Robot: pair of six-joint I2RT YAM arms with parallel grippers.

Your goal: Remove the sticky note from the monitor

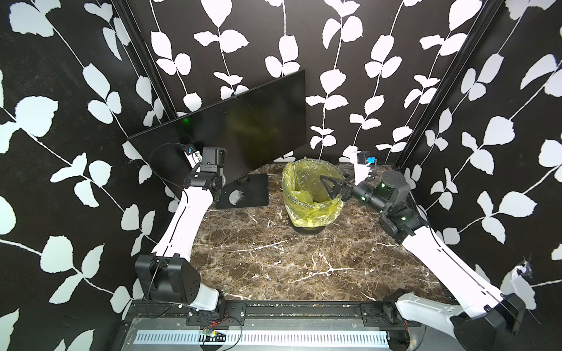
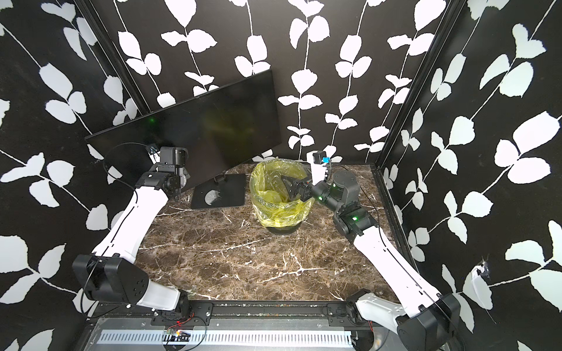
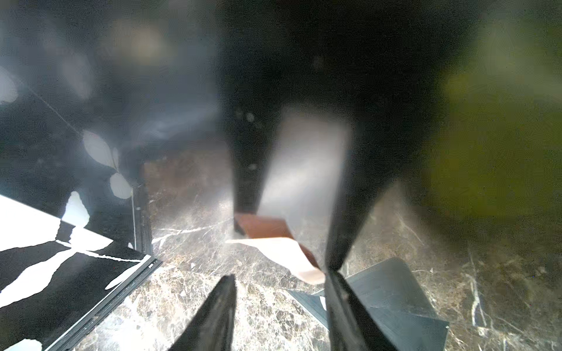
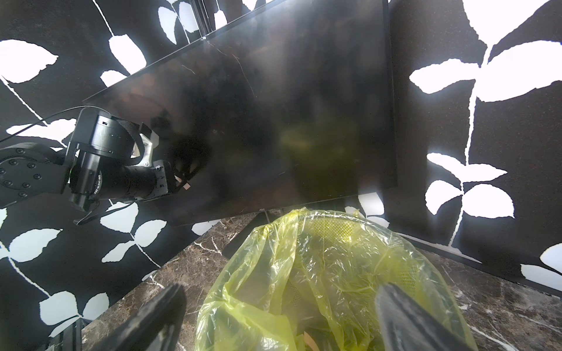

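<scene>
A pale, curled sticky note [image 3: 285, 257] shows in the left wrist view against the dark monitor [image 1: 263, 117], its orange-brown reflection just above it. My left gripper stands part open at the screen, one fingertip on each side of the note. The note's right end meets the right fingertip or lies just in front of it; I cannot tell which. From the right wrist view the note is a tiny pale patch beside the left gripper's tips. My right gripper is open above the bin, nothing between its fingers.
A bin [image 1: 313, 201] with a yellow liner stands right of the monitor stand [image 1: 251, 193]; a small orange scrap [image 4: 310, 341] shows inside it. The front of the marble table [image 1: 281, 263] is clear.
</scene>
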